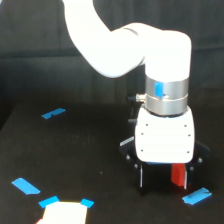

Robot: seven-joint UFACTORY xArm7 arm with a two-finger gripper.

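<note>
My gripper (pixel 164 182) points down at the right side of the dark table, its two thin fingers (pixel 141 178) well apart. Nothing is visibly clamped in it. The red object (pixel 178 175) shows just below the white gripper body, by the right-hand finger. Its upper part is covered, and whether it lies between the fingers or behind them I cannot tell.
Blue tape strips (pixel 26 186) mark the table, including one at the right (pixel 197 196) close to the gripper. A pale block (pixel 65 213) is cut off by the bottom edge. The left and middle table is clear except for blue tape strips and the pale block.
</note>
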